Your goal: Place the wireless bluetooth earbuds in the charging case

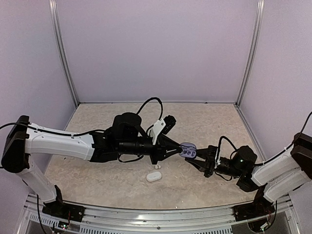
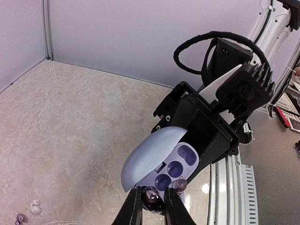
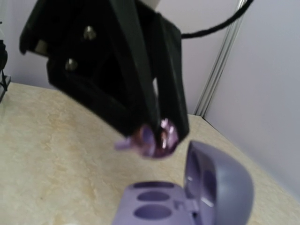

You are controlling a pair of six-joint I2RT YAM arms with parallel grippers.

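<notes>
A shiny purple earbud [image 2: 152, 199] [image 3: 164, 140] is held by my left gripper [image 1: 179, 147], which is shut on it. Facing it, my right gripper [image 1: 197, 158] grips the lilac charging case [image 1: 188, 150] [image 2: 171, 164] in the air. The case lid stands open, and the round wells inside look empty in the left wrist view. In the right wrist view the earbud is above the wells, apart from them, with its pale tip pointing sideways. The right fingertips are out of that view.
A white oval object [image 1: 154, 176] lies on the table below the left gripper. Close behind it are small pale pieces [image 1: 157, 166]. Another small purple piece [image 2: 21, 218] rests at the left wrist view's lower left. The surrounding tabletop is largely clear.
</notes>
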